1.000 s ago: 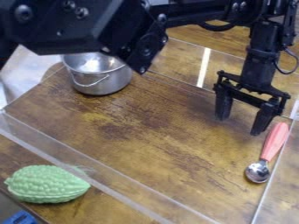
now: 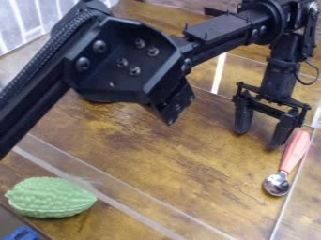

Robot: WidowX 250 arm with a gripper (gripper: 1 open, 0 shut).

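My black gripper [image 2: 261,125] hangs at the right of the camera view, low over the wooden table, its two fingers apart with nothing seen between them. Just right of and in front of it lies a scoop with a pink handle [image 2: 296,150] and a round metal end [image 2: 276,183]. A pale green bumpy bitter melon [image 2: 51,197] lies at the lower left. A metal pot [image 2: 98,97] at the upper left is mostly hidden behind my arm.
The middle of the wooden table [image 2: 150,173] is clear. A blue object [image 2: 15,232] shows at the bottom left corner. A light edge strip runs along the table's left and near side.
My upper arm has swung lower and now covers most of the pot. The gripper has stayed nearly in place; the scoop and melon have not moved.
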